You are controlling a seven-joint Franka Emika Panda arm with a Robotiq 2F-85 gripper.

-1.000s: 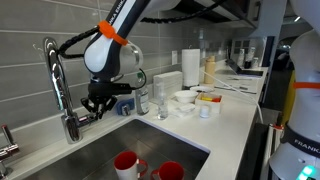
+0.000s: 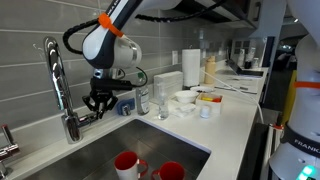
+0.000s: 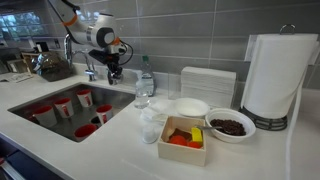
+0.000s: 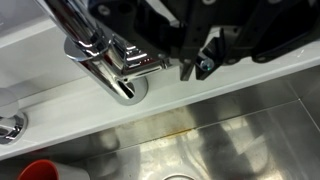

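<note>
My gripper [image 2: 95,103] hangs over the back rim of the sink, just right of the chrome faucet [image 2: 60,88]. In the wrist view the gripper looks shut, with nothing visible between its fingertips. The faucet's shiny base [image 4: 108,72] rises close beside the fingers, and whether they touch it I cannot tell. A red-and-white mug [image 2: 128,164] and a red mug [image 2: 170,171] stand in the sink. Several mugs, among them a red one [image 3: 84,132], show in exterior view 2.
Right of the steel sink [image 3: 118,98] stands a clear bottle [image 3: 147,78]. On the white counter are a wooden box of coloured items [image 3: 181,140], a white bowl [image 3: 231,124] with dark contents and white plates [image 3: 187,108]. Tiled wall closes off the back.
My wrist and gripper have shifted only slightly beside the faucet. The mugs and counter items have stayed where they were.
</note>
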